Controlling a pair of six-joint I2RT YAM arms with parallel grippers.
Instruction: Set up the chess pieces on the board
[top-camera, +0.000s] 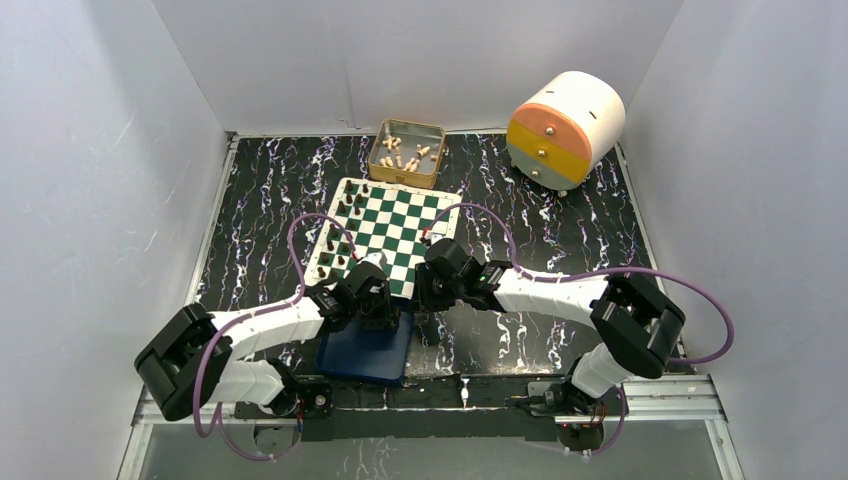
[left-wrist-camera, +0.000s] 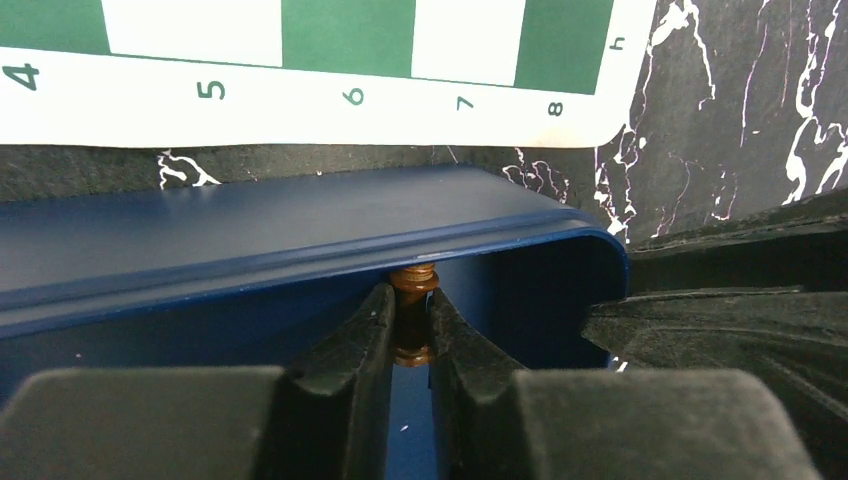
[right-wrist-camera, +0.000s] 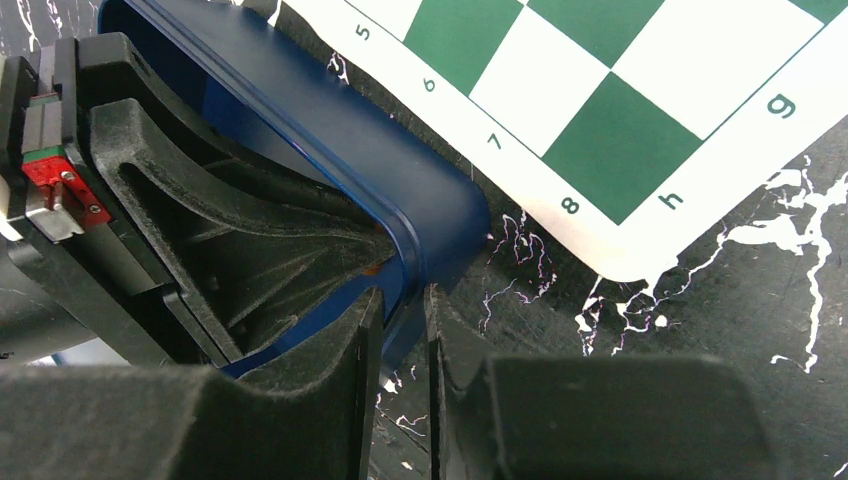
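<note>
My left gripper is down in the blue tray (top-camera: 362, 355), its fingertips either side of a dark brown chess piece (left-wrist-camera: 414, 280) by the tray's far wall; whether they grip it is unclear. My right gripper is at the tray's corner, fingertips slightly apart beside the rim. The green-and-white board (top-camera: 405, 225) lies beyond the tray, with dark pieces standing along its left side.
A metal box (top-camera: 405, 175) of light pieces stands behind the board. A rounded cabinet (top-camera: 560, 130) with coloured drawers stands at back right. Bare marble surface lies either side of the board.
</note>
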